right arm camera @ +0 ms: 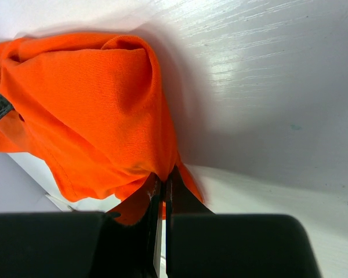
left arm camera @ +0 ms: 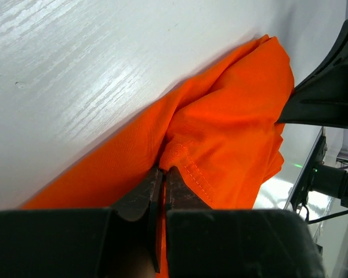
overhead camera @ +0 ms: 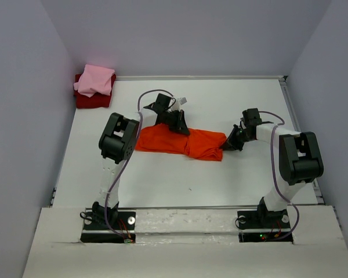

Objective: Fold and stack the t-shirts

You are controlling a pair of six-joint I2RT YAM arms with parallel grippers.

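An orange t-shirt (overhead camera: pixel 204 146) lies bunched in a long strip across the middle of the white table. My left gripper (overhead camera: pixel 184 131) is shut on its upper part near the middle; in the left wrist view a pinched fold shows at the fingertips (left arm camera: pixel 165 174). My right gripper (overhead camera: pixel 226 145) is shut on the shirt's right end, and the cloth gathers into its tips in the right wrist view (right arm camera: pixel 165 179). A pink shirt (overhead camera: pixel 94 78) lies on a dark red one (overhead camera: pixel 91 101) at the table's back left corner.
The white table (overhead camera: pixel 162 182) is otherwise bare in front of the orange shirt and along the back. Its rails run along the back, right and front edges, with walls behind and at both sides.
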